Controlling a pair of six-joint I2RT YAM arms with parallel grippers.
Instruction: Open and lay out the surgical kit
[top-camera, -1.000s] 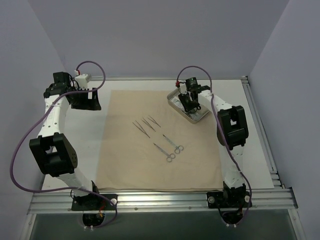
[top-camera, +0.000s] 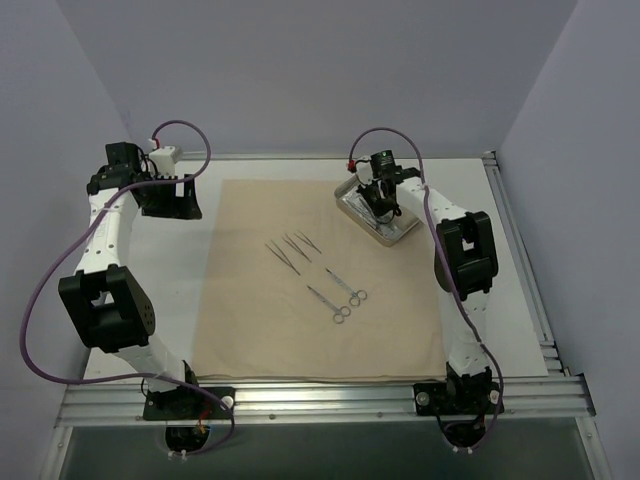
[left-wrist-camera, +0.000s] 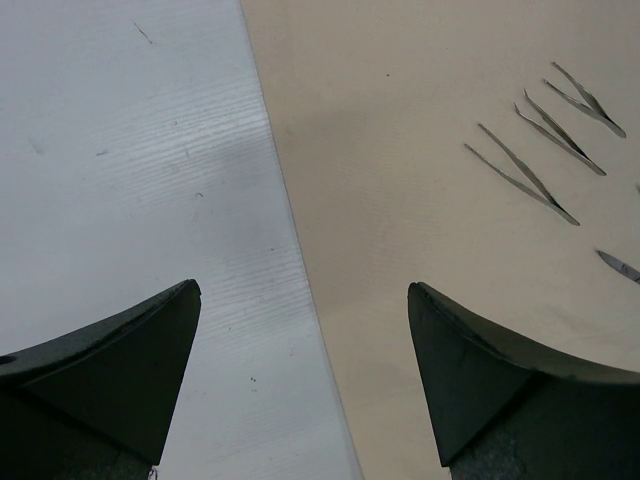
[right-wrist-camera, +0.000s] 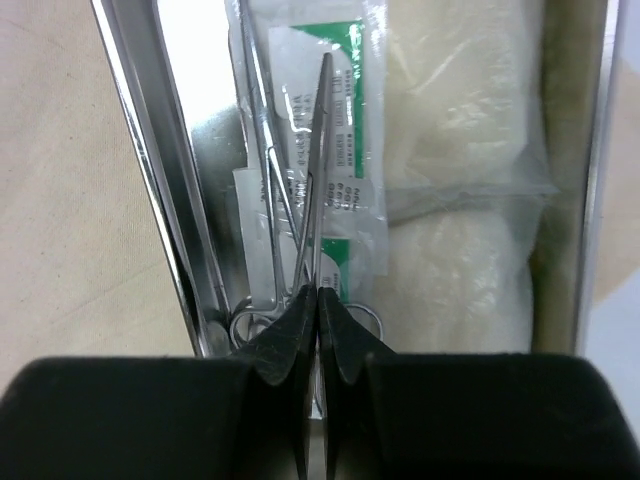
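The metal tray (top-camera: 388, 238) lies at the upper right of the cloth. In the right wrist view it holds slender steel ringed instruments (right-wrist-camera: 318, 165), a labelled sachet (right-wrist-camera: 345, 100) and two white gauze packs (right-wrist-camera: 460, 270). My right gripper is shut over the instruments' ringed end; its tips meet the line of one shank, and whether they pinch it cannot be told. Three tweezers (top-camera: 282, 257) and two scissors (top-camera: 328, 303) are spread on the cloth. My left gripper stands open and empty above the cloth's left edge.
The beige cloth (top-camera: 250, 330) covers most of the white table (top-camera: 165, 300). Its lower and left parts are bare. Tray walls (right-wrist-camera: 150, 170) stand close on both sides of the right gripper.
Over the tray, my right arm shifted slightly. The left arm and the laid-out instruments have stayed still.
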